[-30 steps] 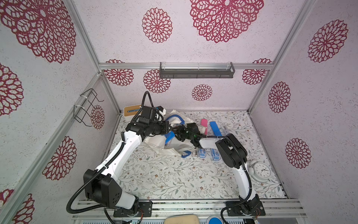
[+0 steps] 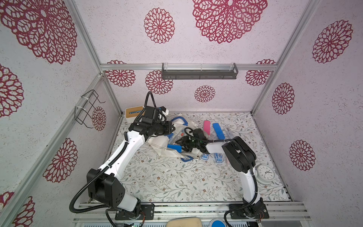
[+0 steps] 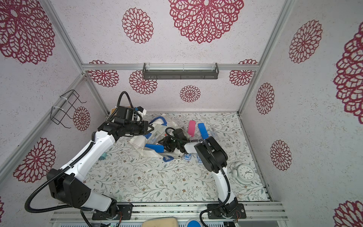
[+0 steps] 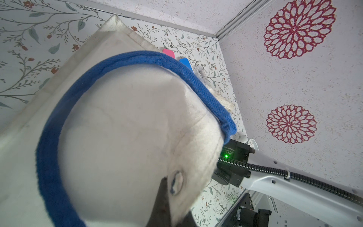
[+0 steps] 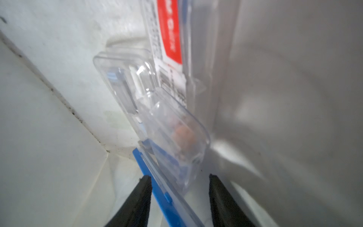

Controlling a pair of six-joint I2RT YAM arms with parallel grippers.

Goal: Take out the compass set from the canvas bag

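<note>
The white canvas bag (image 2: 158, 147) with blue handles lies open on its side. My left gripper (image 2: 171, 128) is shut at its rim; in the left wrist view white fabric with a blue handle (image 4: 53, 136) hides most of it. My right gripper is inside the bag, part open, its fingers either side of a blue, clear-lidded case (image 5: 158, 189), apparently not shut on it. Clear plastic packs (image 5: 174, 136), one with a red label (image 5: 170, 30), lie beside that case. I cannot tell which is the compass set.
Pink (image 2: 206, 126) and blue (image 2: 217, 129) items and small blue packs (image 2: 219, 157) lie right of the bag. A clock (image 2: 266, 173) sits at front right, a tan box (image 2: 132, 115) at back left. The front table is otherwise clear.
My right gripper has moved toward the front and slightly down in the bag, and a blue case shows more toward the bag's front. My left gripper has shifted slightly toward the back.
</note>
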